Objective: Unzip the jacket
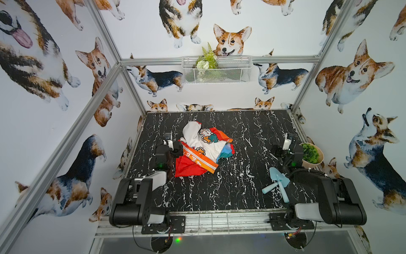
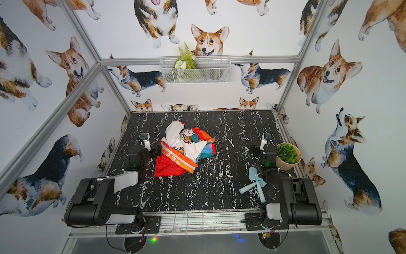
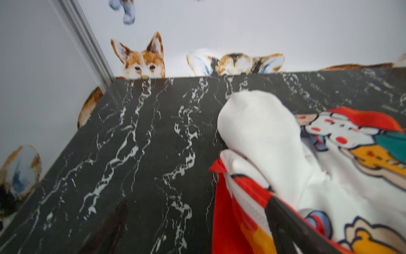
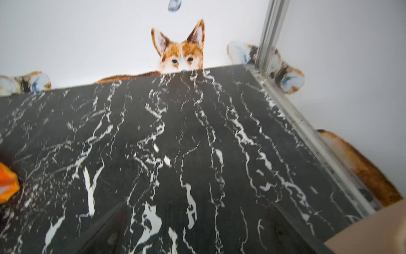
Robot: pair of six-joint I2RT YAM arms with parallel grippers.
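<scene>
The jacket, white with cartoon prints and red, orange and blue parts, lies crumpled left of the table's middle. An orange band with white lettering crosses its front over a red part. In the left wrist view, a white edge strip runs down beside the red cloth; I cannot make out a zipper pull. My left gripper is open at the jacket's left side, its right finger in front of the cloth. Far from the jacket, on the right, my right gripper stands open over bare table.
Blue toy hand tools lie in front of the right arm. A potted green plant stands at the right edge. Open black marbled table lies between the jacket and the right arm. A wire basket hangs at the back.
</scene>
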